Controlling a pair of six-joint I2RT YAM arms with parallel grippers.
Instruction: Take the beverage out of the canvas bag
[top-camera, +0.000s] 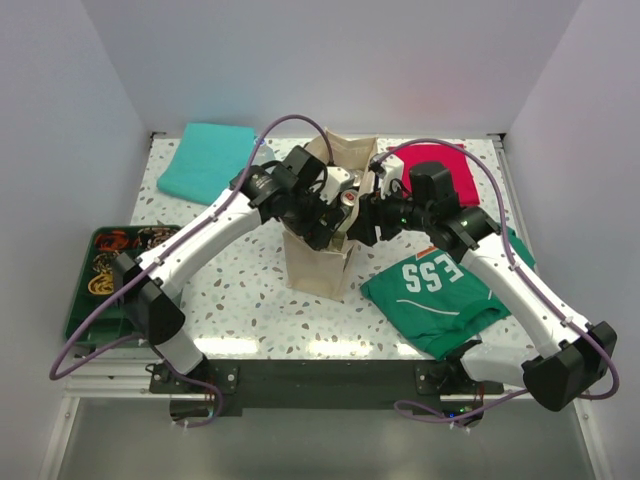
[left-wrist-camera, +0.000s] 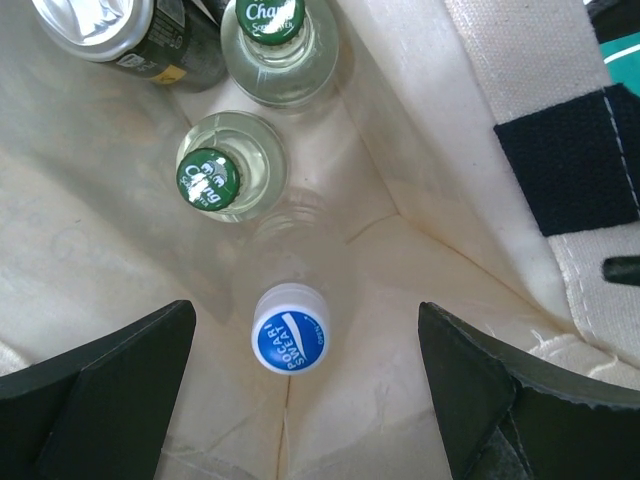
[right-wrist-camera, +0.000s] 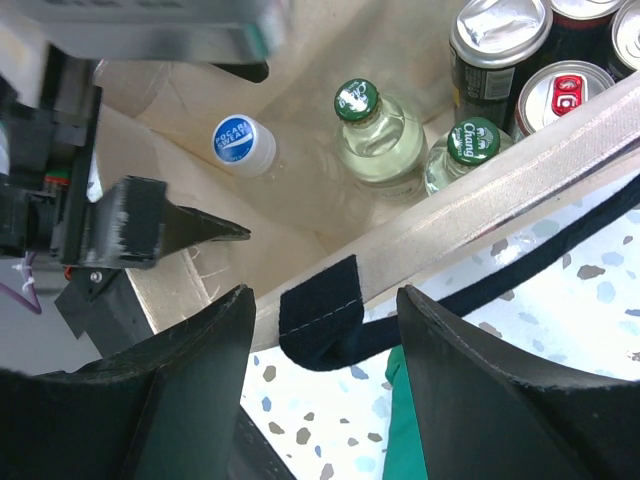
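The canvas bag (top-camera: 318, 272) stands upright and open-topped on the table. Inside it, a clear bottle with a blue-and-white cap (left-wrist-camera: 290, 328) stands near two green-capped glass bottles (left-wrist-camera: 228, 178) and several cans (right-wrist-camera: 498, 50). My left gripper (top-camera: 328, 226) reaches into the bag's mouth, open; in its own view the blue cap appears in the gap, untouched by either finger. My right gripper is at the bag's right rim, its fingers apart, with the rim and a black strap patch (right-wrist-camera: 322, 305) in the gap. Neither fingertip visibly presses the rim.
A clear bottle (top-camera: 263, 152) stands outside the bag beside a teal cloth (top-camera: 205, 163). Red cloth (top-camera: 440, 175) and a green shirt (top-camera: 435, 300) lie to the right. The green basket (top-camera: 85, 290) is far left. Bare table shows in front of the bag.
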